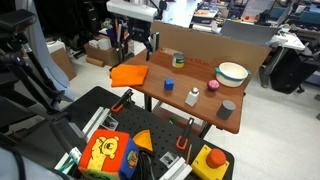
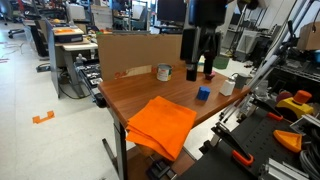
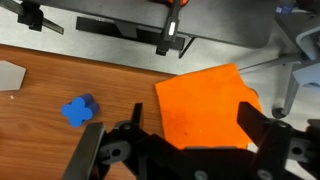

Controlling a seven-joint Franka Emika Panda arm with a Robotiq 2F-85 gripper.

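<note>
An orange cloth point(image 1: 128, 76) lies on the left end of the wooden table. In exterior view 2 the cloth point(image 2: 163, 125) looks folded, and part of it reaches past the near table edge. My gripper point(image 1: 137, 45) is above the table, behind and a little right of the cloth in exterior view 1. The wrist view shows its fingers wide apart with the cloth point(image 3: 205, 95) below; nothing is between them. A small blue object point(image 3: 80, 110) sits on the wood to the left in that view.
A can point(image 1: 178, 59), a white bowl point(image 1: 231, 74), a pink item point(image 1: 213, 85), a white bottle point(image 1: 192, 97) and a grey cup point(image 1: 227, 109) stand on the table. A panel point(image 1: 225, 48) closes the table's back. Bare wood lies between the objects.
</note>
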